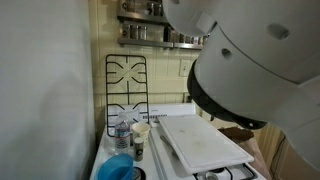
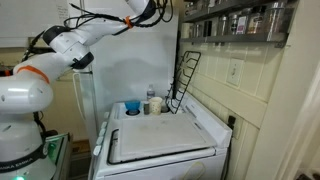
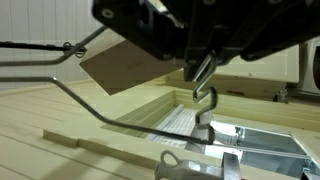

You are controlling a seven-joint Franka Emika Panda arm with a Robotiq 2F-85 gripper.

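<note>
In the wrist view my gripper reaches in from the top with its dark fingers close together. A thin grey metal hooked piece (image 3: 206, 102) projects from between them, and the fingers look shut on it. Other long grey bent bars (image 3: 100, 112) cross the left side of that view; I cannot tell whether they join the hooked piece. Neither exterior view shows the fingertips clearly. The white arm (image 1: 265, 75) fills the right of exterior view 1, and in exterior view 2 it rises at the left toward the top edge.
A large white board (image 2: 160, 136) covers much of the stovetop. Behind it stand a blue bowl (image 2: 133, 106), a clear bottle (image 1: 122, 133) and a cream cup (image 1: 141, 130). A black wire grate (image 1: 127, 86) leans on the tiled wall, below spice shelves (image 2: 240, 27).
</note>
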